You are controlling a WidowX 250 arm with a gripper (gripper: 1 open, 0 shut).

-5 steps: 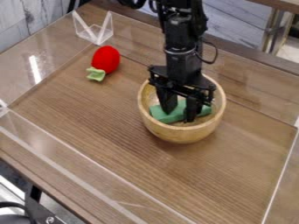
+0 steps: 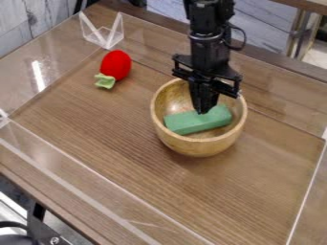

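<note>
A wooden bowl [image 2: 185, 144] sits on the table at centre right, holding a green block [image 2: 197, 121]. My black gripper [image 2: 205, 78] hangs above the bowl's back part, over the green block and apart from it. Its fingers look close together, and I see nothing held between them.
A red tomato-like object [image 2: 117, 64] lies at the back left with a small pale green piece [image 2: 105, 82] beside it. A clear plastic item [image 2: 99, 30] stands behind them. The front and left of the wooden table [image 2: 102, 172] are otherwise clear.
My gripper has risen from down in the bowl to above it. The green block now lies in view in the bowl.
</note>
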